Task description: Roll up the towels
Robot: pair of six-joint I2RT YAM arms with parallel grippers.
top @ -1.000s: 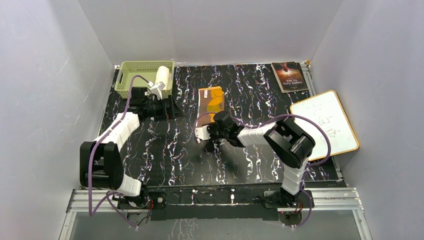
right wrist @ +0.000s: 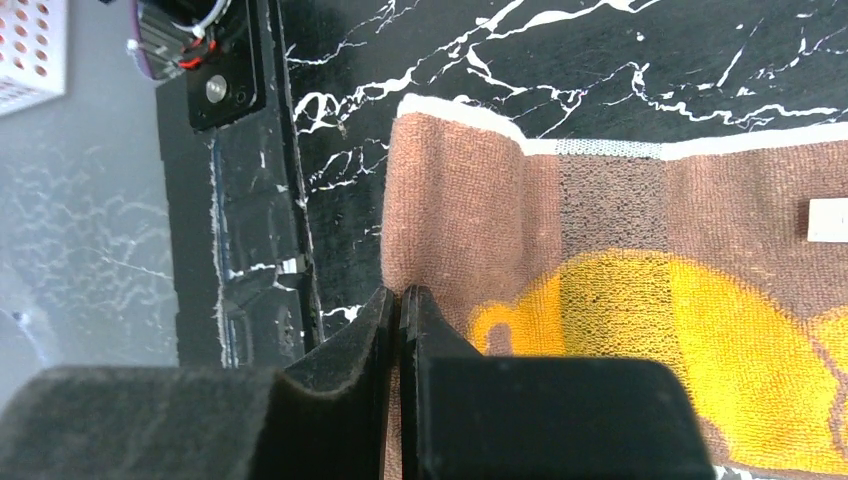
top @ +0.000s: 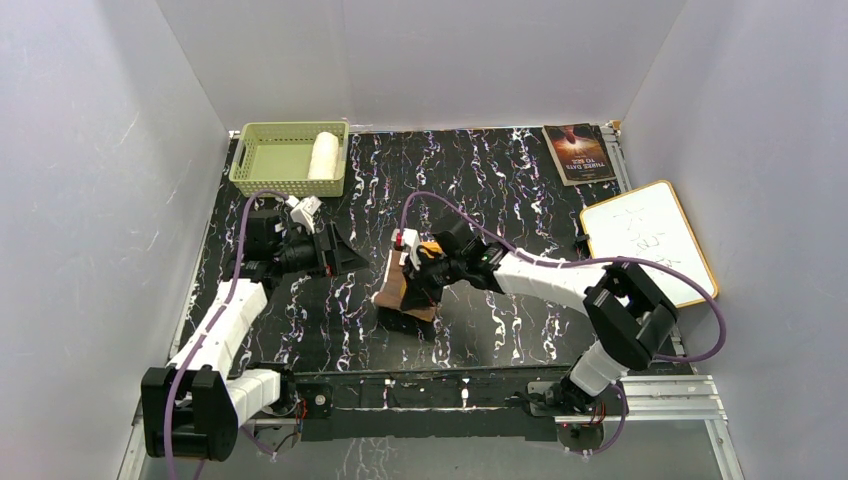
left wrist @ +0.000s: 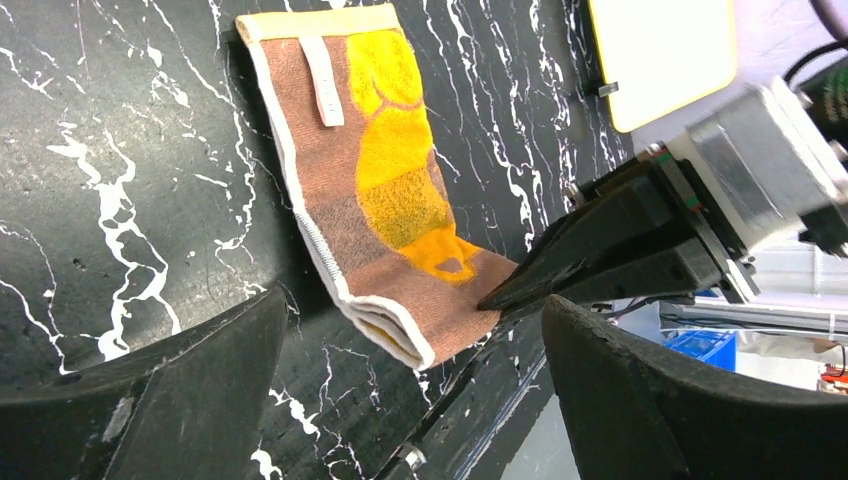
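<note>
A folded brown towel with yellow-orange patches and a white edge lies lengthwise in the left wrist view, its near end raised off the dark table. My right gripper is shut on that near edge, the cloth pinched between its fingertips. From above, the right arm covers much of the towel. To the left of the towel, my left gripper hangs open and apart from it, with nothing between its fingers.
A green basket holding a rolled white towel stands at the back left. A book lies at the back right, and a whiteboard leans along the right side. The table's back middle is clear.
The towel has slid toward the table's front edge along with my right gripper, and its near end has come up. My left gripper stays open, shifted slightly toward the front.
</note>
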